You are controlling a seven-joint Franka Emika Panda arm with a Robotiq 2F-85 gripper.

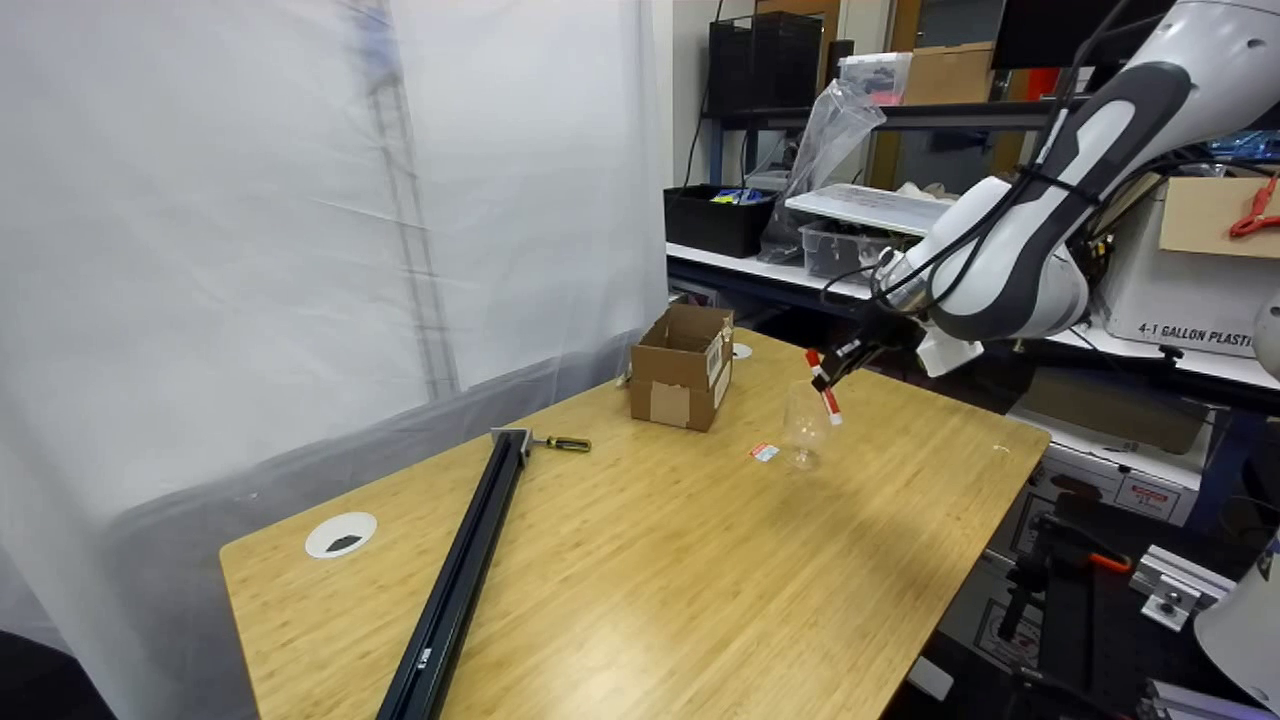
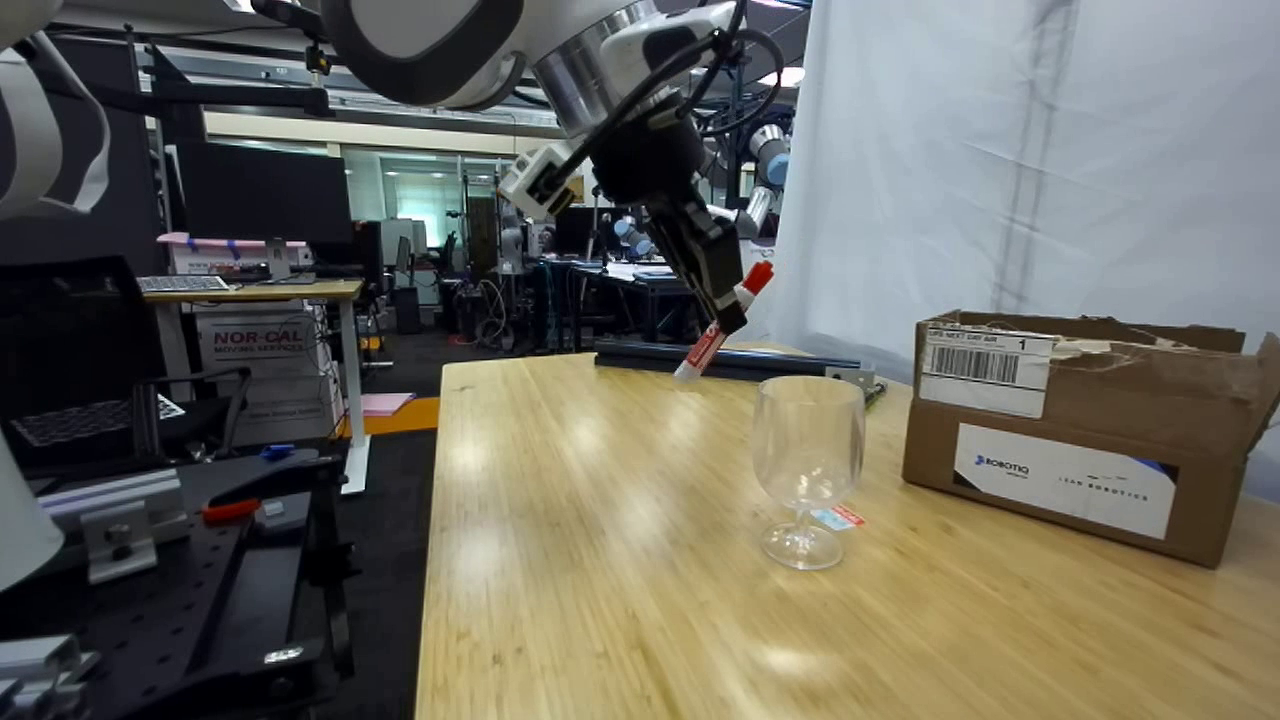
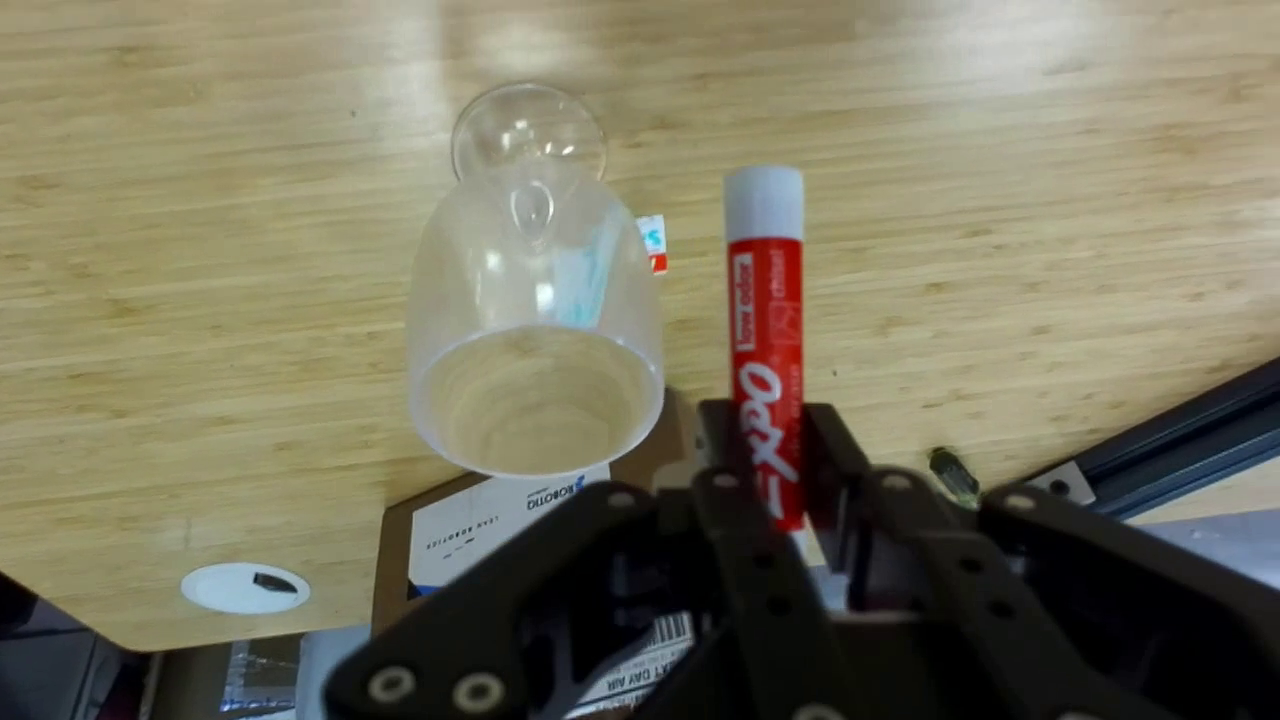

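My gripper is shut on a red Expo marker [image 3: 764,300] with a white end, clasped toward its other end. In exterior view 2 the marker [image 2: 723,326] hangs tilted above the table, its red tip up and its white end down. A clear stemmed glass [image 2: 809,450] stands upright on the table, apart from the marker in that view. From the wrist, the glass [image 3: 534,276] appears left of the marker, its mouth facing the camera and empty.
An open cardboard box [image 1: 680,366] stands near the curtain behind the glass. A small red and white packet [image 1: 764,452] lies beside the glass. A black rail [image 1: 468,564] and a screwdriver [image 1: 566,444] occupy the far side; the table's middle is bare.
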